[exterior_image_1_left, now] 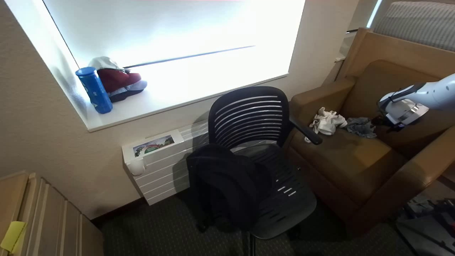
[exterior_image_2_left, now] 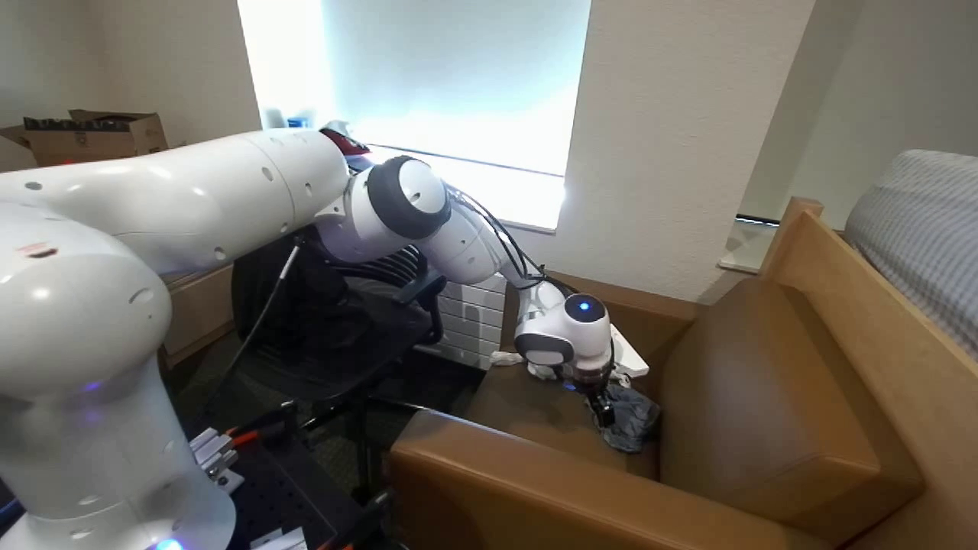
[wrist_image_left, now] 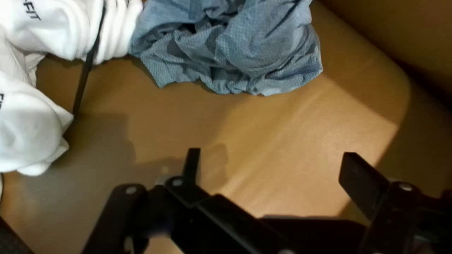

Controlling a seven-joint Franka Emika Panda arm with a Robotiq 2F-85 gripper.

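Crumpled grey-blue cloth (wrist_image_left: 237, 46) lies on the brown seat (wrist_image_left: 271, 161) of an armchair, seen at the top of the wrist view. White garments (wrist_image_left: 31, 122) with dark lettering and a thin black cord (wrist_image_left: 87, 70) lie to its left. My gripper stands open, its two dark fingertips wide apart with only bare seat showing between them. In exterior view 1 the gripper (exterior_image_1_left: 386, 123) hangs at the right of the grey cloth (exterior_image_1_left: 361, 127), and the white pile (exterior_image_1_left: 327, 122) is farther left. In exterior view 2 the arm partly hides the cloth (exterior_image_2_left: 630, 417).
The armchair's near armrest (exterior_image_2_left: 587, 490) and its backrest (exterior_image_2_left: 779, 412) bound the seat. A black office chair (exterior_image_1_left: 251, 119) holding a dark garment (exterior_image_1_left: 226, 183) stands beside it. On the window ledge are a blue canister (exterior_image_1_left: 94, 90) and caps (exterior_image_1_left: 117, 81). The seat's front is clear.
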